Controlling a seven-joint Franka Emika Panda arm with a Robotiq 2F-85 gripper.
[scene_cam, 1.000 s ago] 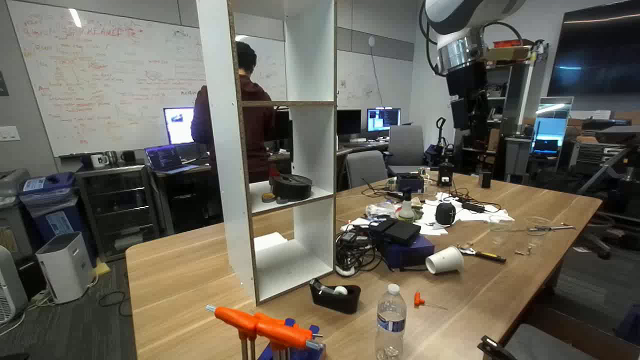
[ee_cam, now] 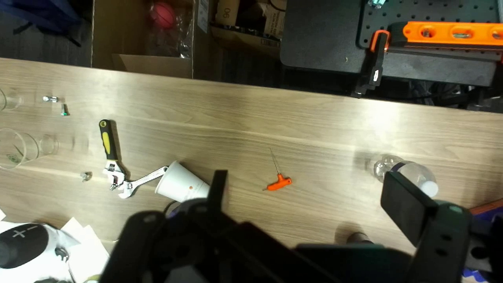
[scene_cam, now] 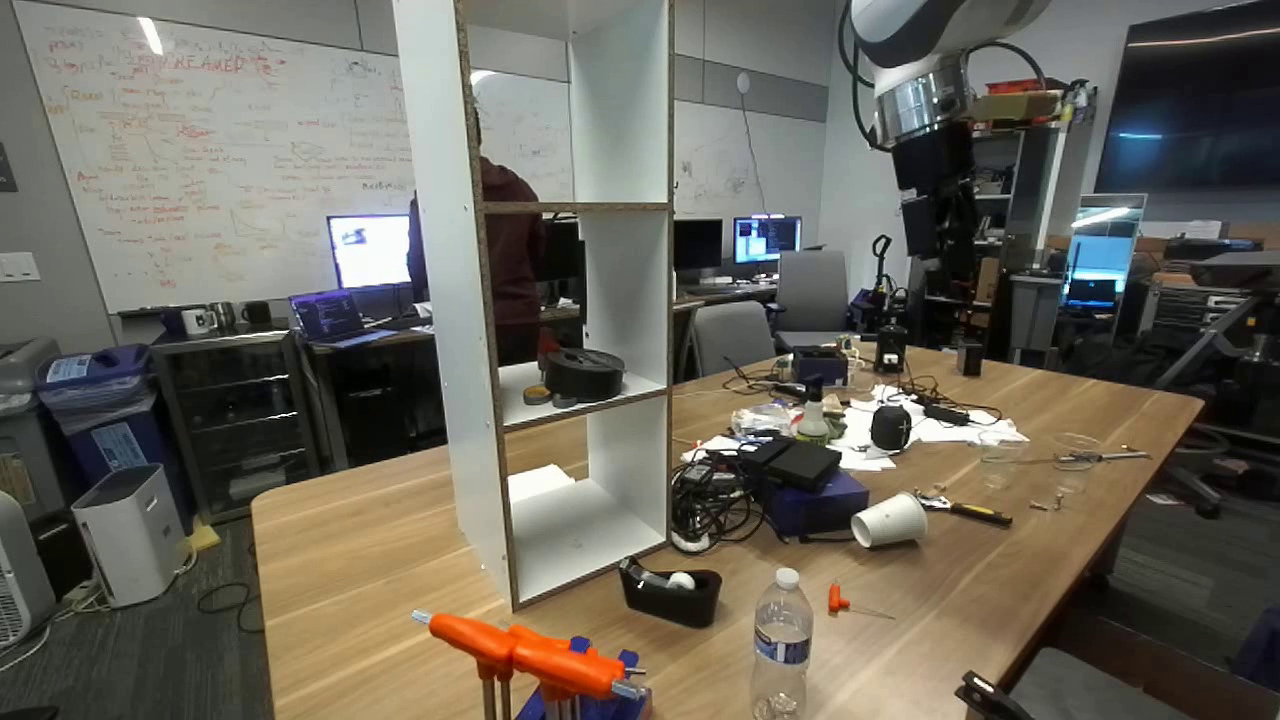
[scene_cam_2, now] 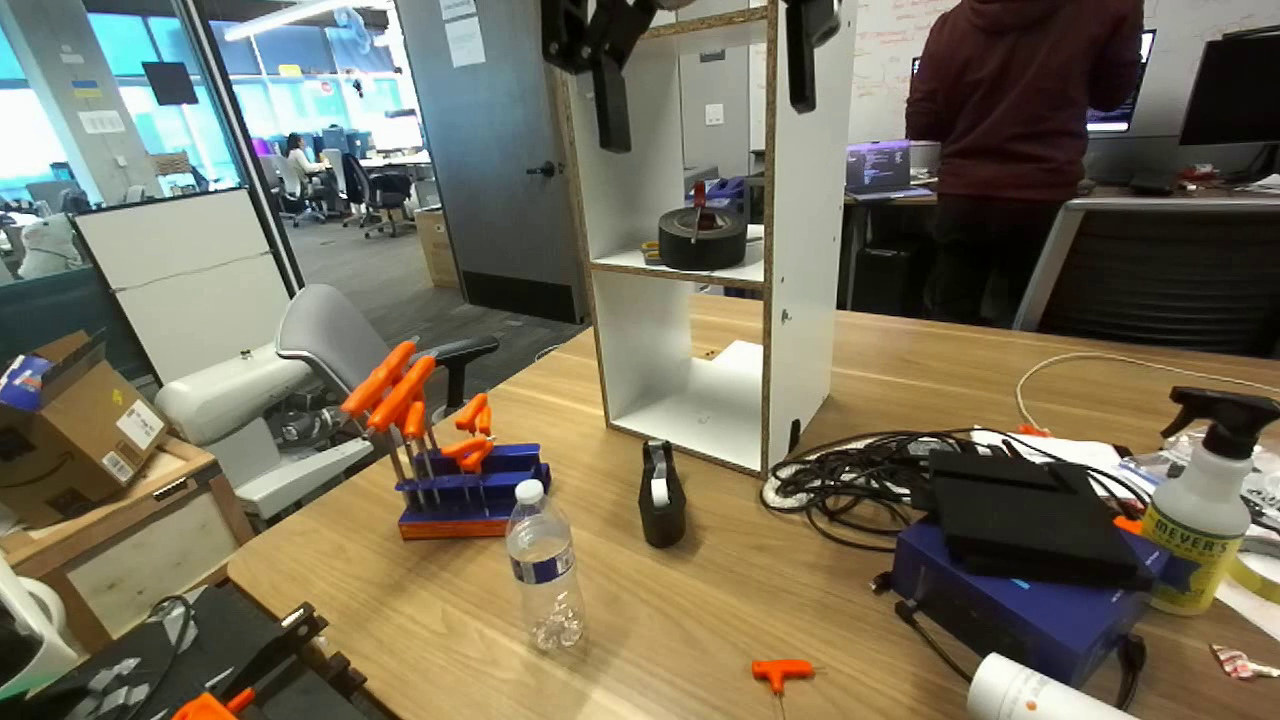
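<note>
High above the table, my gripper stands open, its two dark fingers wide apart with nothing held between them. In exterior view 2 both fingertips hang in front of the upper part of the white shelf. Below the gap, in the wrist view, an orange T-handle hex key lies flat on the bare wood. A clear plastic bottle is upright on the table. Behind it is a black tape dispenser. A white cup lies on its side, partly hidden by the gripper in the wrist view.
Orange-handled hex keys fill a blue rack near the bottle. A black tape roll sits on the middle shelf. Cables, a blue box and a spray bottle crowd one side. An adjustable wrench lies beyond the cup.
The person behind the shelf has shifted, the head now hidden by the shelf's side panel. My arm and the objects on the table look unmoved.
</note>
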